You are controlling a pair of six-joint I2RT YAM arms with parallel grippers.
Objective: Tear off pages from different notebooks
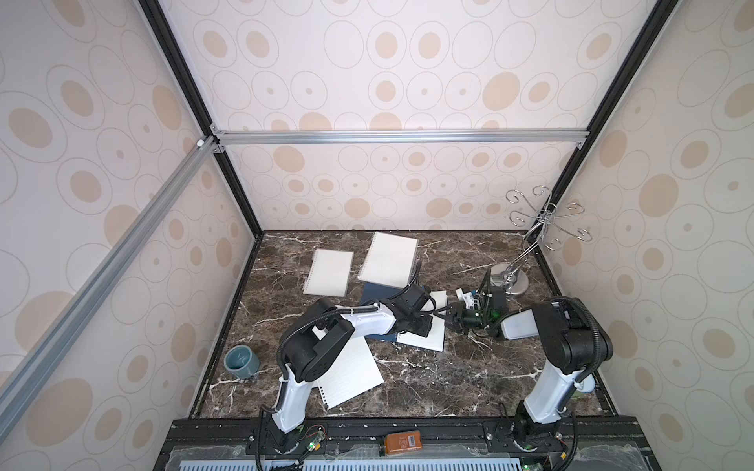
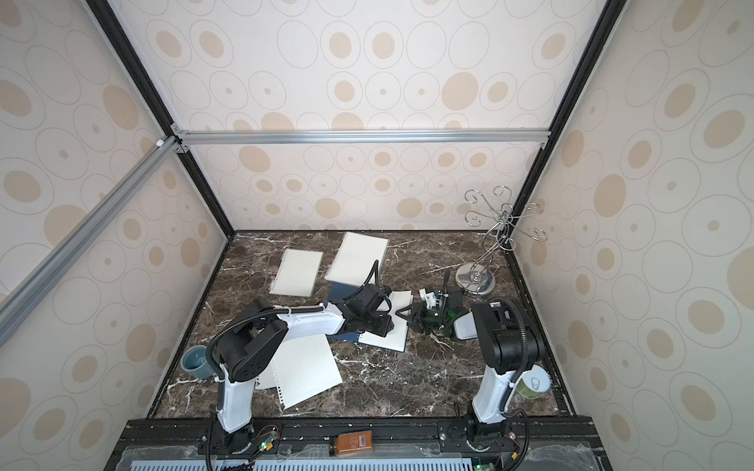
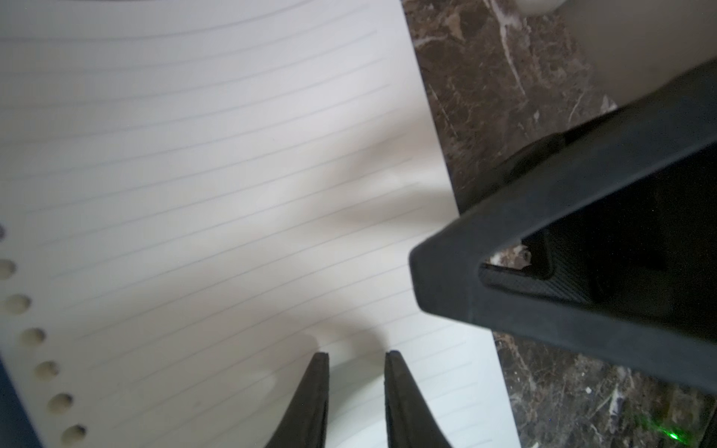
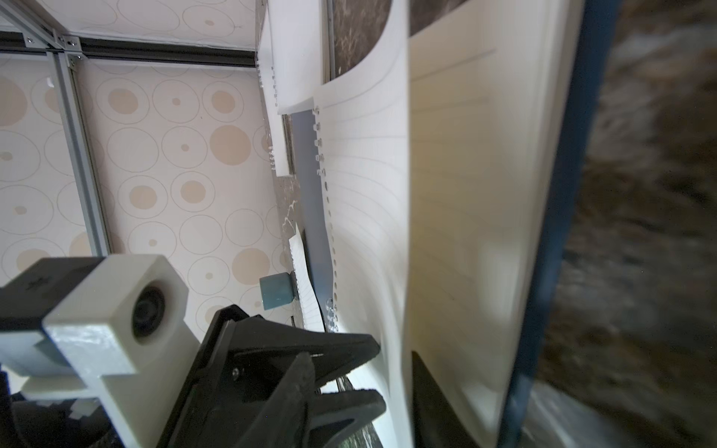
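Note:
An open notebook (image 1: 421,339) with a dark blue cover lies at the centre, its lined, punched page curving up from the pages beneath in the right wrist view. My left gripper (image 1: 418,320) is low over that page; whether paper is between its fingers is hard to see. My right gripper is at the page's raised right edge, part open, one finger on either side of the sheet as far as shows. Two white notepads (image 1: 328,271) (image 1: 387,257) lie behind, and loose lined sheets (image 1: 349,376) lie at front left.
A teal mug (image 1: 241,361) stands at the left. A metal stand (image 1: 510,278) is at the back right, near my right gripper, and a can (image 2: 534,380) at the front right. The front middle of the table is bare.

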